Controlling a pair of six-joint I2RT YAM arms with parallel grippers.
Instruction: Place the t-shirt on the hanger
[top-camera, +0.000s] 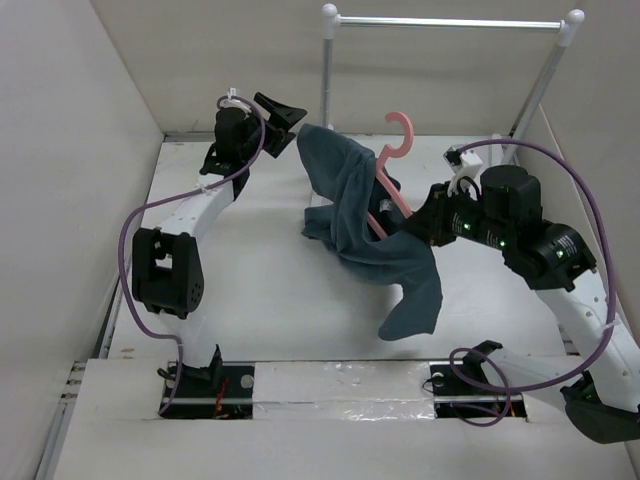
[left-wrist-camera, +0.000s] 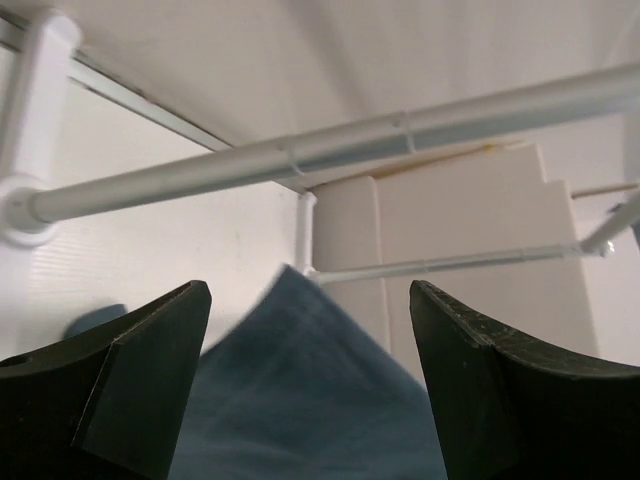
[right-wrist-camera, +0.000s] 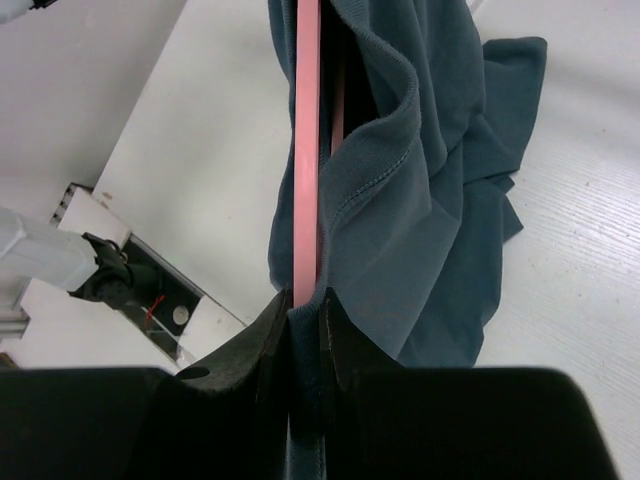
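Note:
A dark teal t-shirt (top-camera: 362, 235) hangs around a pink hanger (top-camera: 397, 143), whose hook sticks up above the cloth. My right gripper is shut on the hanger and the t-shirt's fabric together, with the shirt draped forward and down in the top view. My left gripper (top-camera: 285, 117) stands open at the back left, apart from the shirt's raised corner; in the left wrist view the cloth (left-wrist-camera: 300, 380) shows blurred beyond its fingers.
A white metal rack with a top rail (top-camera: 450, 24) stands at the back, over the shirt. The left part of the floor (top-camera: 260, 290) is clear. Walls close in the work area on both sides.

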